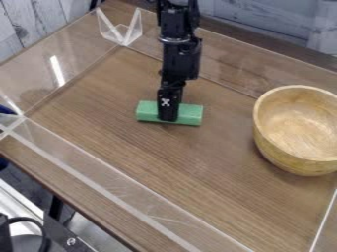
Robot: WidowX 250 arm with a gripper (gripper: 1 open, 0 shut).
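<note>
A green block lies lengthwise across the wooden table, near the middle of the view. The black gripper comes down from the top and is shut on the block's middle, its fingertips hiding part of the green surface.
A large tan bowl stands on the right. A clear V-shaped holder is at the upper left. Dark cables lie at the lower-left corner, off the table's edge. The front and left of the table are clear.
</note>
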